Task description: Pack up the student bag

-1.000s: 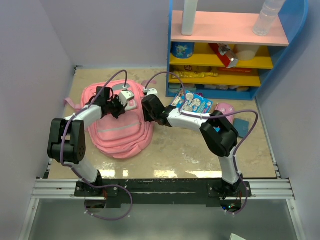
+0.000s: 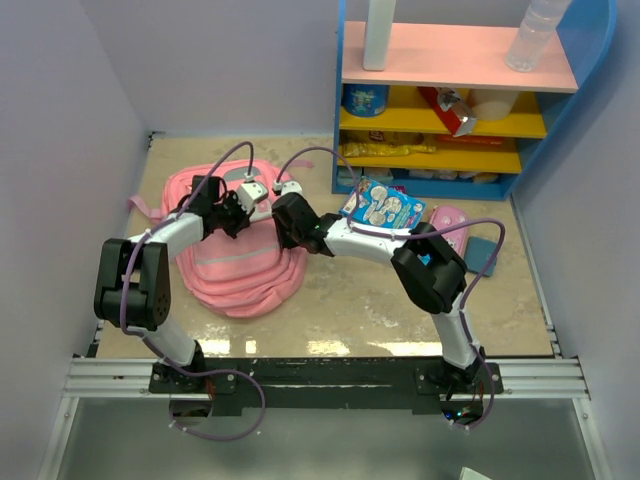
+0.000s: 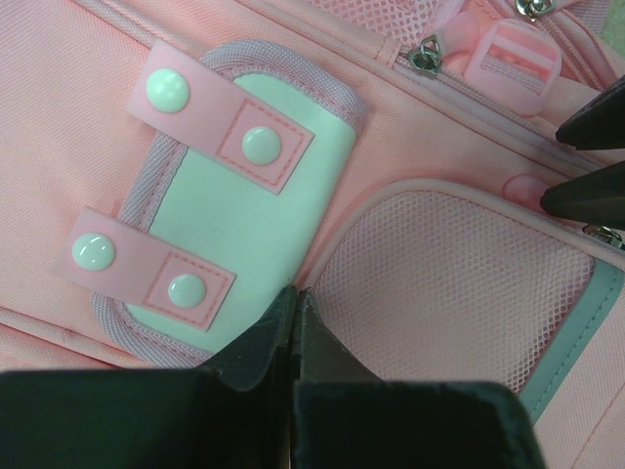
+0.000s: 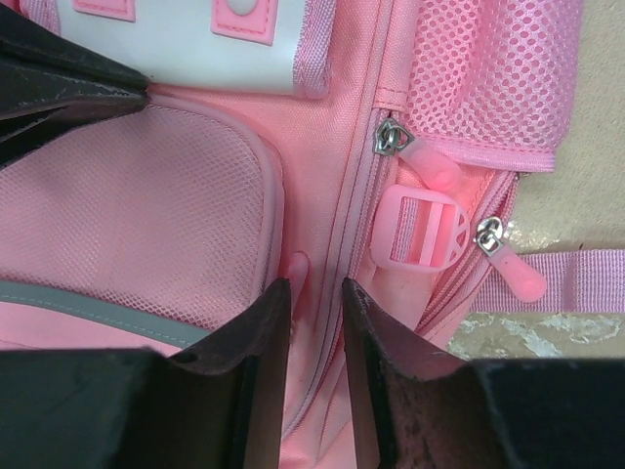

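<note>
A pink student bag (image 2: pixel 238 290) lies flat on the table at left, its front pocket closed. Over its middle, my left gripper is shut, its tips at the mesh pocket's (image 3: pixel 439 283) edge beside the mint flap; nothing shows between them. My right gripper stands part open above the bag's right side. One fingertip is by a pink zipper pull (image 4: pixel 297 272) near the mesh pocket's corner, and the zipper seam runs beneath the gap. Whether the fingers touch the pull is unclear. From above, the arms hide both sets of fingertips.
Right of the bag lie a blue patterned book (image 2: pixel 385 205), a pink case (image 2: pixel 450 226) and a dark blue item (image 2: pixel 481 256). A blue shelf (image 2: pixel 338 100) with several goods stands behind. The table's front middle (image 2: pixel 350 310) is clear.
My right gripper has shifted left over the bag's right side. The left arm and the bag look unchanged.
</note>
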